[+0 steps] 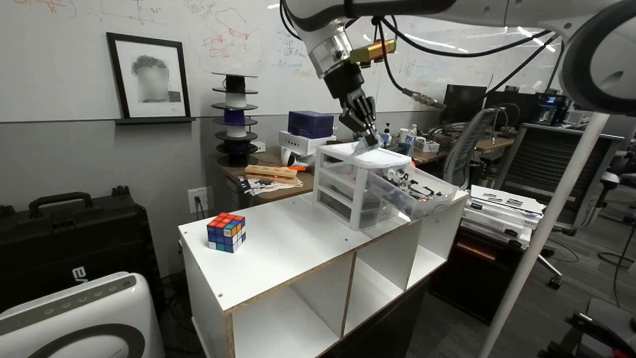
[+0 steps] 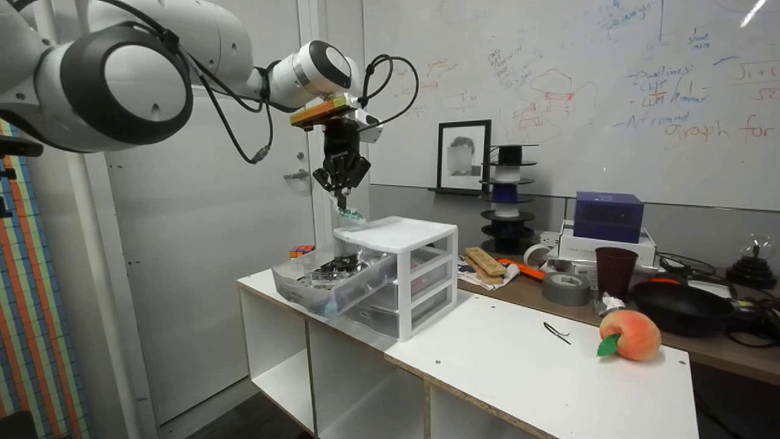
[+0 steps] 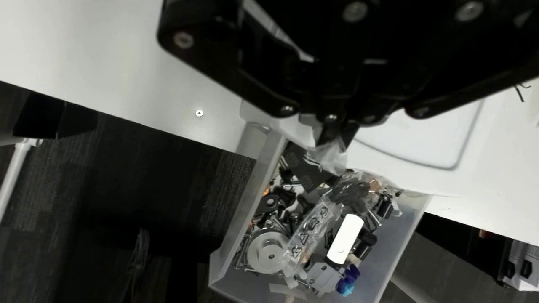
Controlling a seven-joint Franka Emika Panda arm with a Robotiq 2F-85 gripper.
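A small clear plastic bag with a greenish tint hangs from my gripper, whose fingers are shut on it. Seen from the wrist, crinkled clear film sticks out at the fingertips, and the bag's contents cannot be made out. The gripper points down, just over the white top of a small drawer unit; whether the bag touches that top is unclear. The unit's top drawer is pulled out, full of screws, black parts and other plastic bags.
A puzzle cube sits at one end of the white shelf, and a peach at the other, near a thin black strip. Bare shelf lies on both sides of the drawer unit.
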